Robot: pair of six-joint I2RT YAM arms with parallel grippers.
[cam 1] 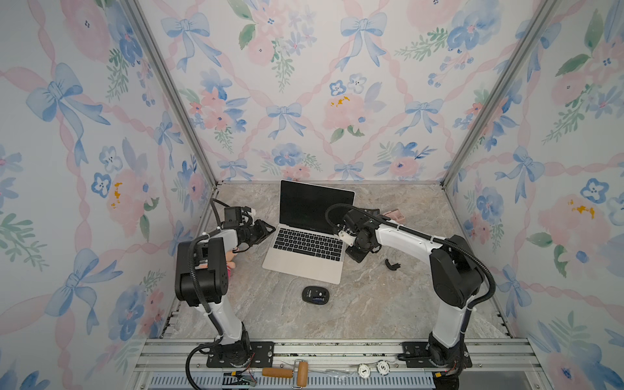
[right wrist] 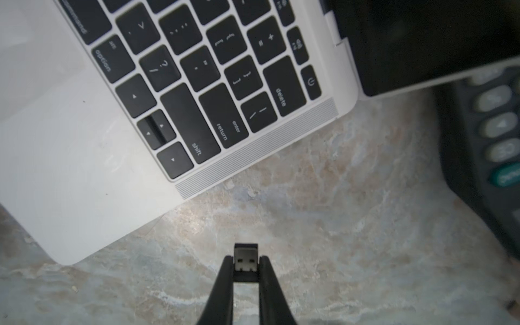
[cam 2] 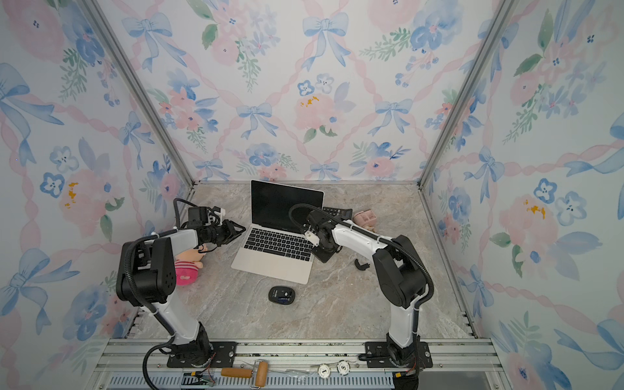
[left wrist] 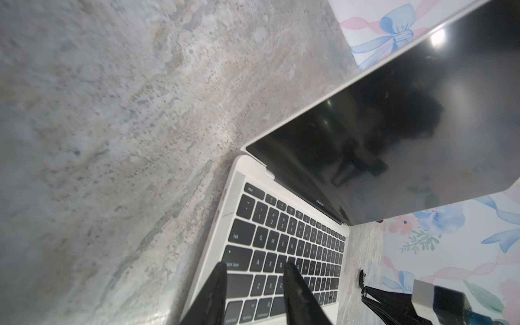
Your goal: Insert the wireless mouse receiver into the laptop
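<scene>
The small black receiver with a metal USB plug (right wrist: 246, 259) is pinched in my right gripper, which is shut on it. Its plug points away from the fingers over bare table, off the laptop's right side edge. The open laptop (cam 1: 303, 265) stands mid-table with its keyboard (right wrist: 197, 75) facing up; no port shows on its right edge in the right wrist view. At the laptop's left side, my left gripper is part open with nothing between its fingers, and the laptop's left edge (left wrist: 208, 238) lies in its view.
A black mouse (cam 1: 316, 295) lies upside down in front of the laptop. On the right are a calculator-like keypad (right wrist: 501, 124), a pink object (cam 2: 365, 218) and a small black piece (cam 1: 392, 264). A doll (cam 2: 187, 267) lies under the left arm.
</scene>
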